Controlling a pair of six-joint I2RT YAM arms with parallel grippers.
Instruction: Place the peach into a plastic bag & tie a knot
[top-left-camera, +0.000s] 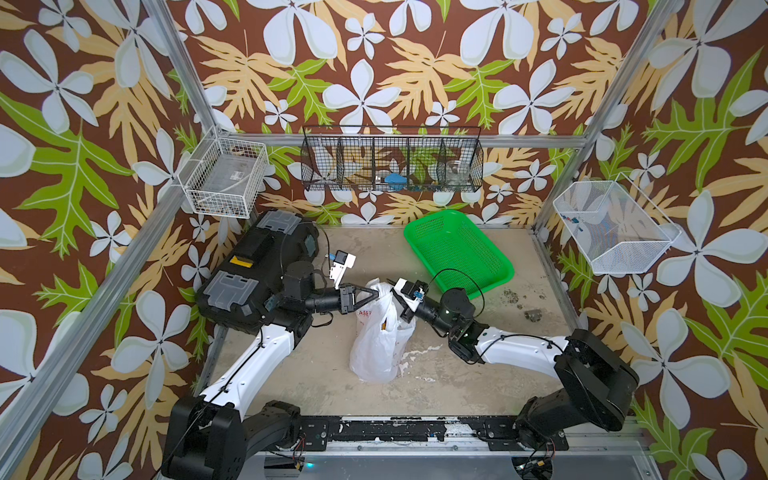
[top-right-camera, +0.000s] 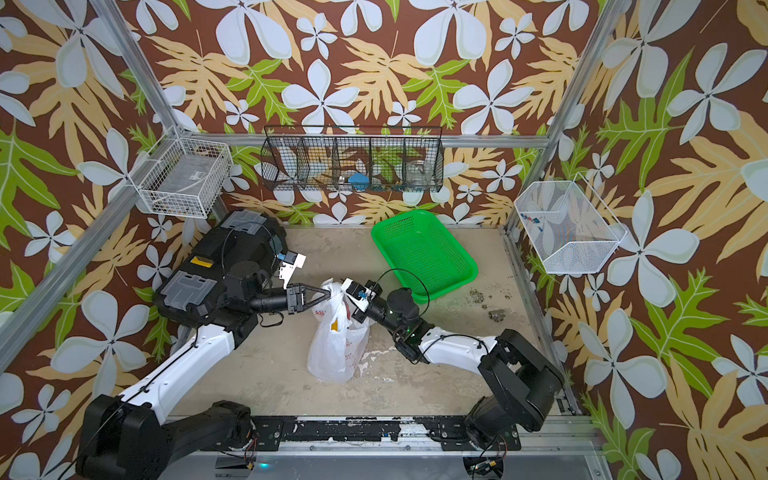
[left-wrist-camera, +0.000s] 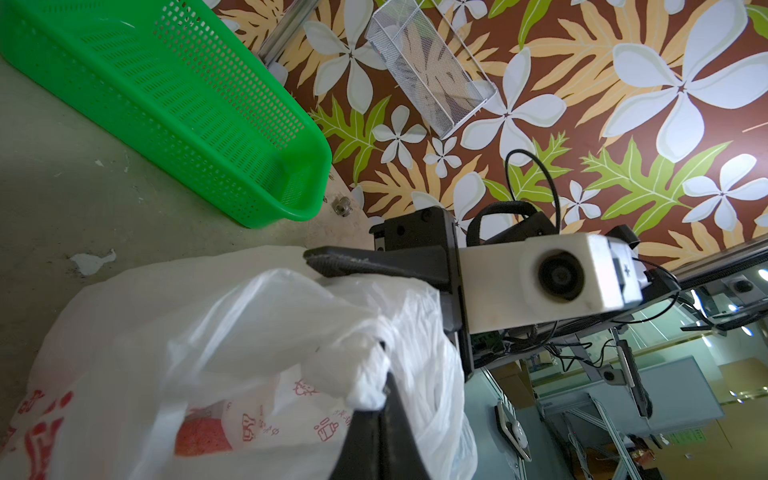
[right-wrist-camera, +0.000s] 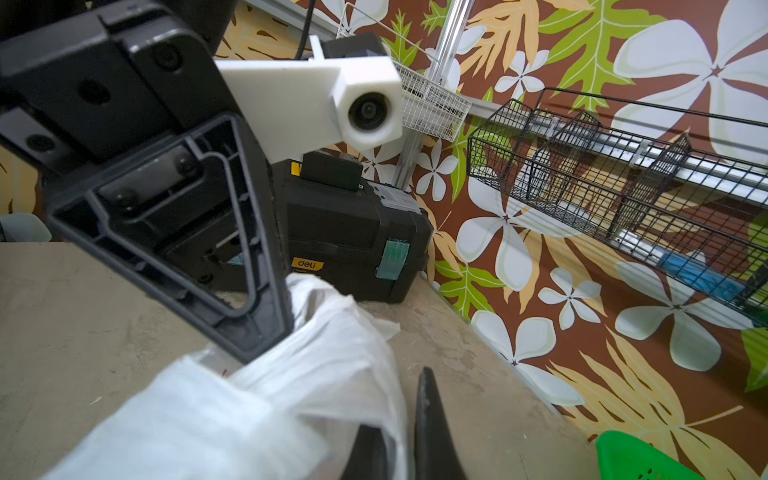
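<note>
A white plastic bag (top-left-camera: 376, 352) stands on the middle of the table, its top gathered between my two grippers. My left gripper (top-left-camera: 373, 293) comes from the left and is shut on the bag's plastic, bunched at its fingertips in the left wrist view. My right gripper (top-left-camera: 400, 294) meets it from the right at the bag's top; its fingers are shut, with plastic draped beside them in the right wrist view. A reddish patch (left-wrist-camera: 204, 432) shows through the bag; whether it is a peach I cannot tell.
A green basket (top-left-camera: 448, 240) lies at the back right. A black toolbox (top-left-camera: 248, 280) sits at the left beside my left arm. Wire baskets (top-left-camera: 224, 176) hang on the frame around the table. The front of the table is clear.
</note>
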